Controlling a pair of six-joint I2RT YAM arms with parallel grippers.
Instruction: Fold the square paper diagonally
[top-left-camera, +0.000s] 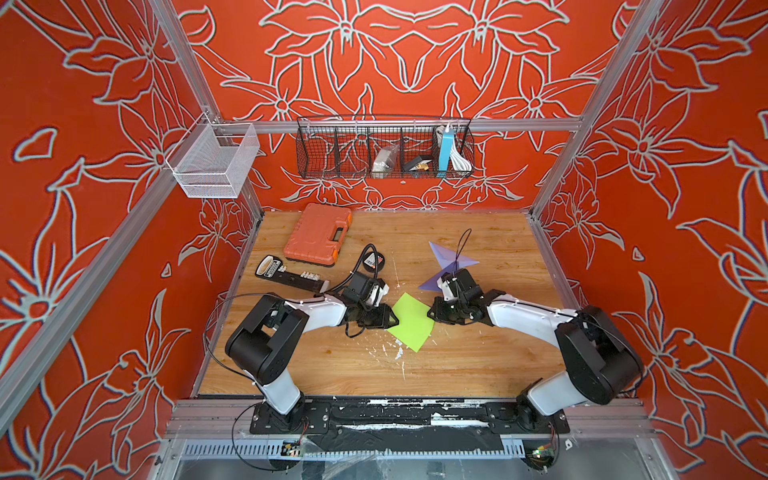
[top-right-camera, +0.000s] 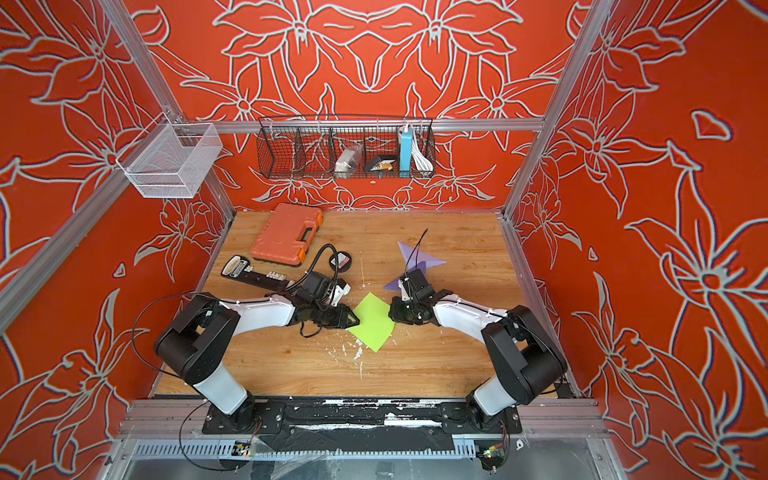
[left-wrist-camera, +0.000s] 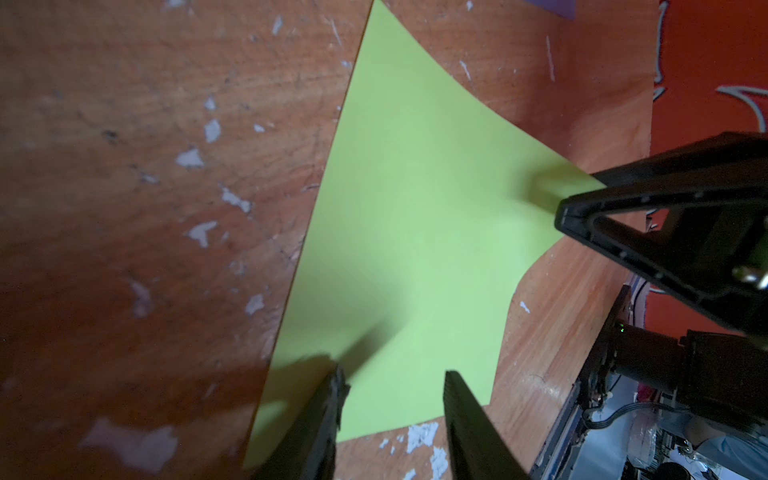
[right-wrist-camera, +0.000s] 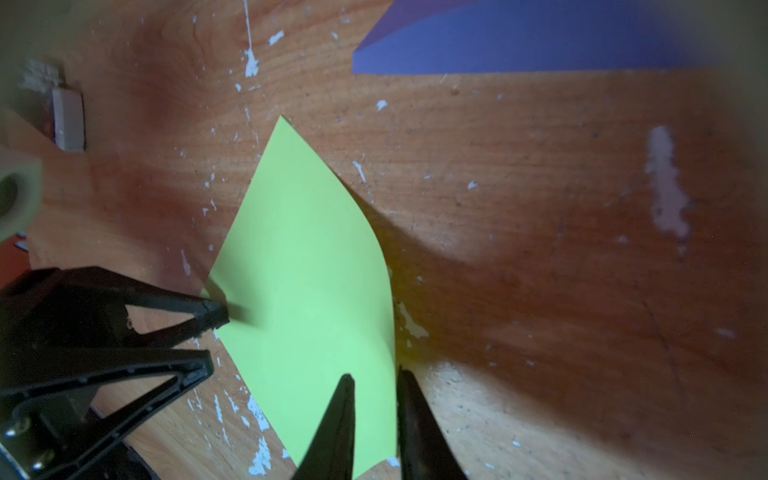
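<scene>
The lime-green square paper (top-left-camera: 412, 322) lies between the two grippers, unfolded, corners pointing front and back. Its right side bows up off the table. My left gripper is open by the paper's left corner, with one fingertip over the paper; whether that tip touches it is unclear. My right gripper stands parted around the raised right edge. In the left wrist view, the paper's right corner (left-wrist-camera: 577, 182) reaches between the right gripper's fingers, with no firm pinch visible.
A folded purple paper (top-left-camera: 442, 254) lies behind the right gripper. An orange case (top-left-camera: 318, 233), a black strip tool (top-left-camera: 289, 275) and a round black item (top-left-camera: 373, 261) sit behind the left arm. The table's front is clear apart from white marks.
</scene>
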